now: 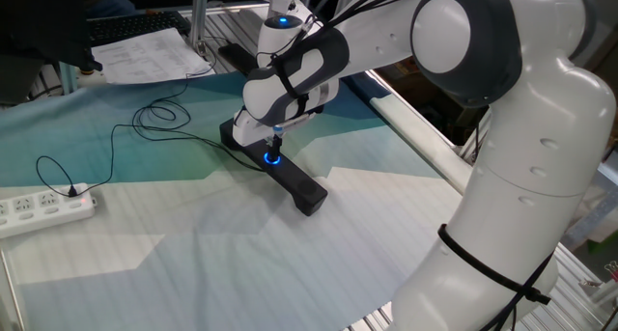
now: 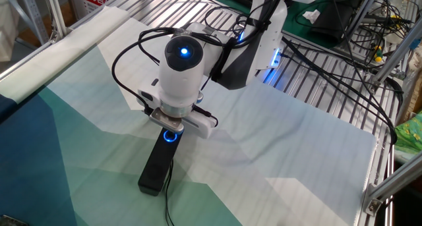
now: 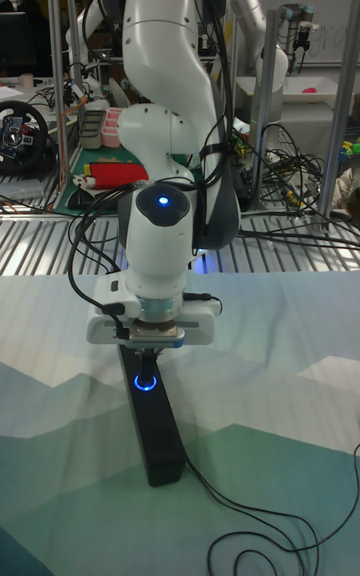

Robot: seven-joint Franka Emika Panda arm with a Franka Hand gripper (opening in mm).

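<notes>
A long black bar-shaped device, like a speaker, lies on the cloth-covered table with a glowing blue ring on its top face. Right over that ring points my gripper, its dark fingers close together in one narrow column. Their tips are at or just above the ring; contact cannot be made out. From the front, the fingers again look shut, and nothing shows clearly between them. In the second view my hand covers the fingers and the far end of the bar.
A thin black cable runs from the bar and loops over the cloth to a white power strip at the left edge. Papers and a keyboard lie beyond the table. Much of the cloth is bare.
</notes>
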